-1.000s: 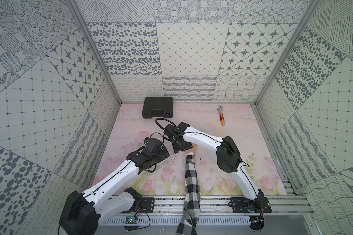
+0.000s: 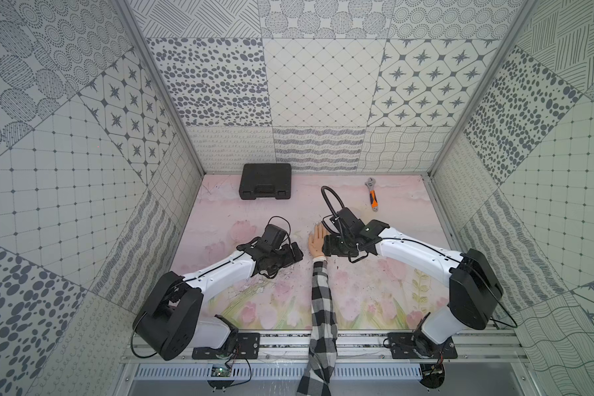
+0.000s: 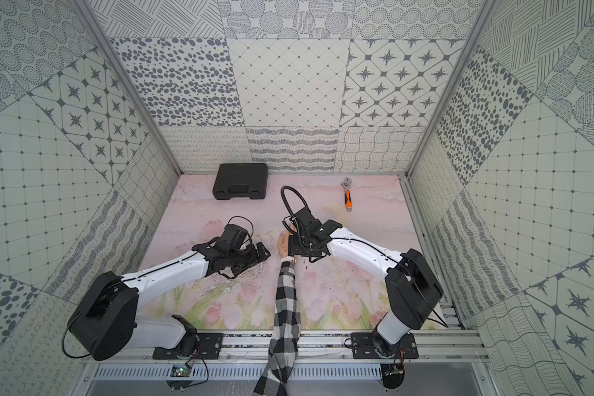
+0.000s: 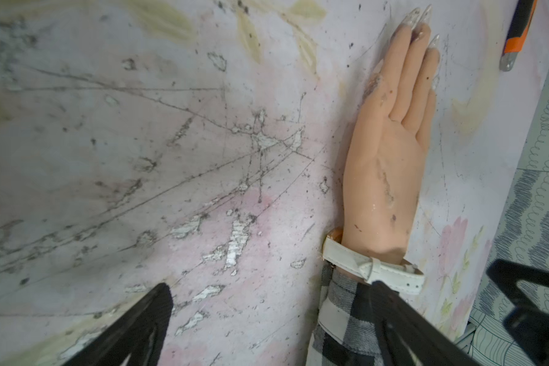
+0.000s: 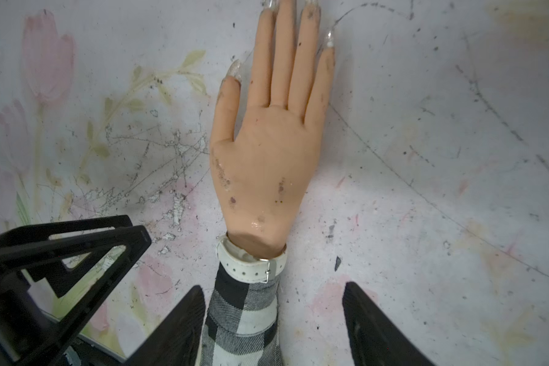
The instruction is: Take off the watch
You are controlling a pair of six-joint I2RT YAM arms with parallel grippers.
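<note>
A white strap with a metal buckle, the watch, is fastened around the wrist of a flesh-coloured mannequin hand. The hand lies palm up, and a black-and-white checked sleeve begins just below the strap. In the right wrist view my right gripper stands open above the sleeve, a finger to either side and touching neither. Left of the hand, my left gripper is open too; the left wrist view shows table and part of the checked sleeve between its fingers, with the strap at the tip of the right one.
A black case lies at the back left of the table, and an orange-handled wrench at the back right. Both gripper heads are close together around the hand. Open table surrounds them at the back and sides.
My right arm has swung right, from across the hand to its right side. The left gripper has moved right, closer to the hand.
</note>
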